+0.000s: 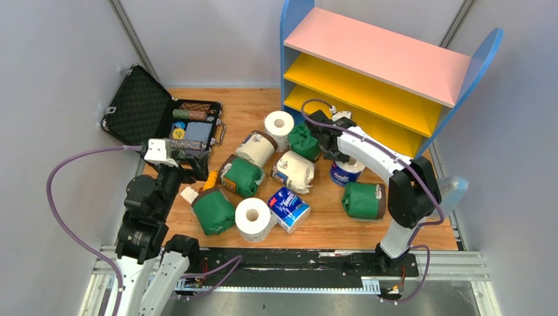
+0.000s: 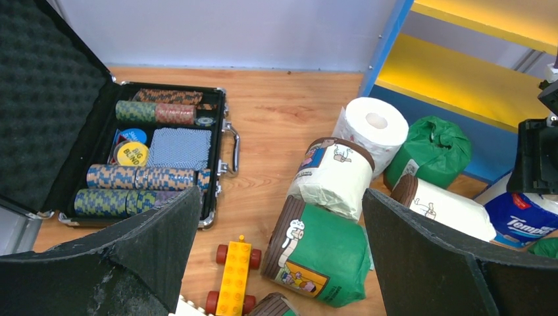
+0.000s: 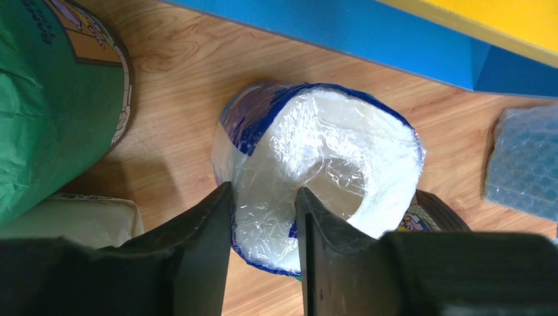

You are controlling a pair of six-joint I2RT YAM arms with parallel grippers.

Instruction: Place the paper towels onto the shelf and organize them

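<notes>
Paper rolls lie and stand on the wooden floor before the shelf unit: green packs, cream packs, white rolls and blue-wrapped packs. My right gripper is over a clear-and-blue wrapped roll below the shelf, fingers apart at its near-left part; whether they grip it I cannot tell. My left gripper stands open above the floor at the left, nothing between its fingers.
An open case of chips is at the back left, with a toy brick car before it. A bubble-wrapped item lies right of the wrapped roll. The yellow shelves are empty where visible.
</notes>
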